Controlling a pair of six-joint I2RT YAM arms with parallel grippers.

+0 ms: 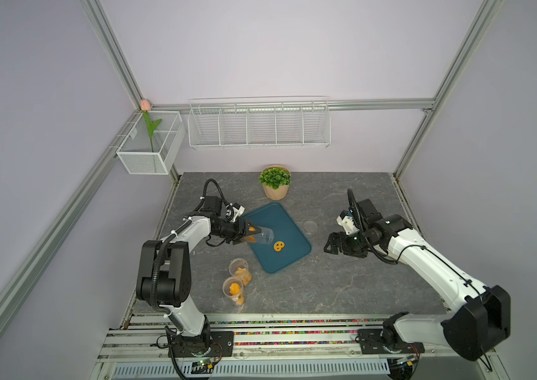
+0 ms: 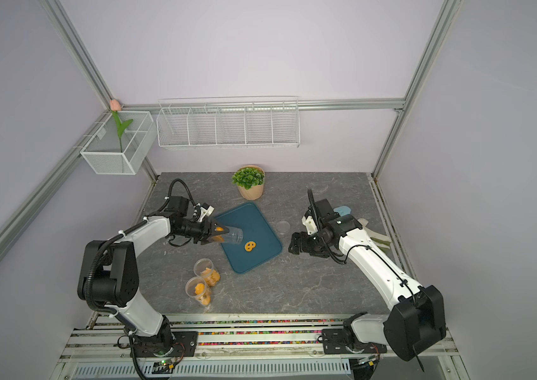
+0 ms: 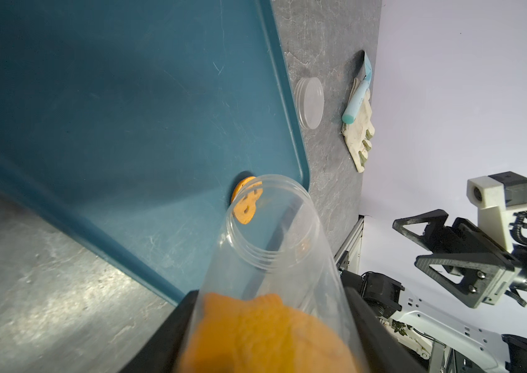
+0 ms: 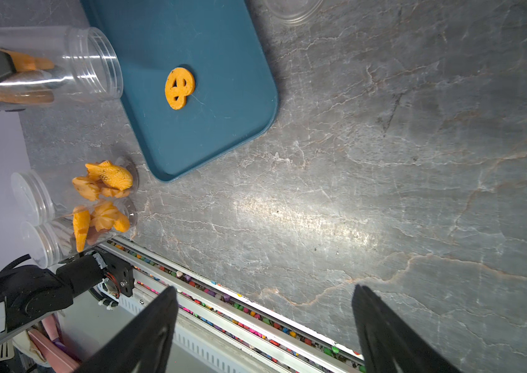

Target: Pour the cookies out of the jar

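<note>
My left gripper (image 1: 243,231) is shut on a clear jar (image 1: 261,235), tipped on its side over the blue tray (image 1: 287,259), its mouth toward the right. Orange cookies sit inside it, toward the gripped end (image 3: 263,335). One pretzel-shaped cookie (image 4: 179,89) lies on the tray below the mouth. My right gripper (image 2: 296,245) hovers over the table right of the tray, open with nothing between its fingers.
Two jars of cookies (image 1: 233,288) stand front-left of the tray. A clear lid (image 3: 310,102) lies right of it, and a potted plant (image 1: 274,181) behind. A blue tool and glove (image 3: 356,143) lie at the far right. Front-middle table is clear.
</note>
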